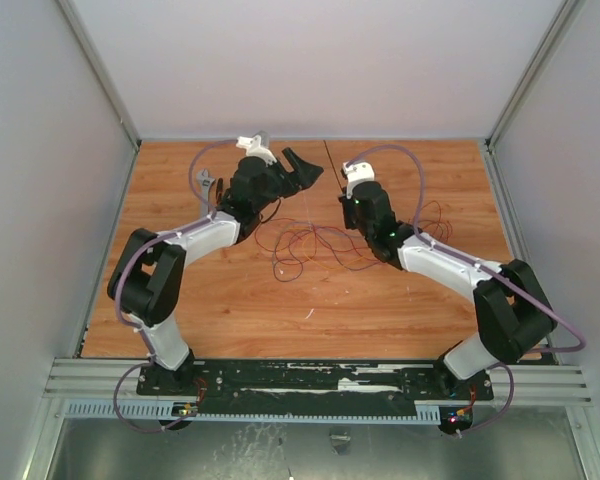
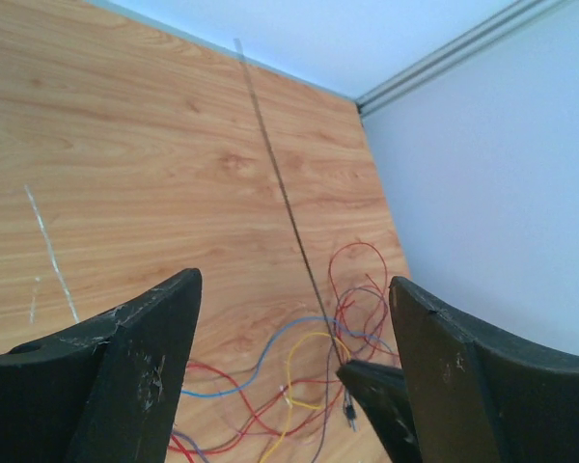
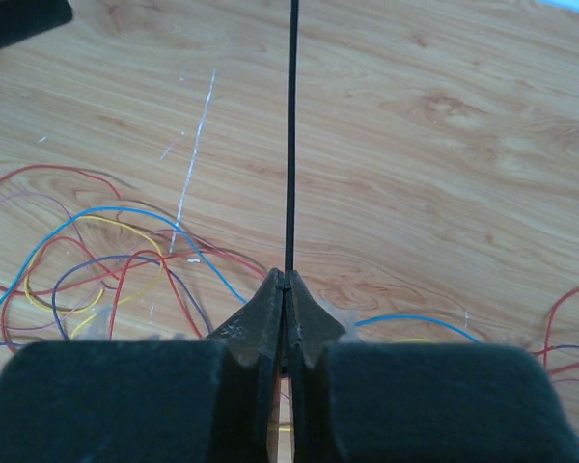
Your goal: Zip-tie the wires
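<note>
A thin black zip tie (image 3: 290, 145) stands up from between the closed fingertips of my right gripper, which is shut on it. In the top view, the right gripper (image 1: 347, 205) is right of centre and the zip tie (image 1: 332, 163) slants up and left. My left gripper (image 1: 306, 168) is open to the left of the tie, nothing held between its fingers. The left wrist view shows the tie (image 2: 288, 207) running up across the gap, apparently beyond the fingers. Loose red, blue and yellow wires (image 1: 292, 245) lie on the table below the grippers.
The wooden table (image 1: 280, 320) is clear toward the front. More wire loops (image 1: 437, 222) lie behind the right arm. Some items (image 1: 206, 188) at the back left are partly hidden by the left arm. Walls (image 1: 300, 70) bound the back and sides.
</note>
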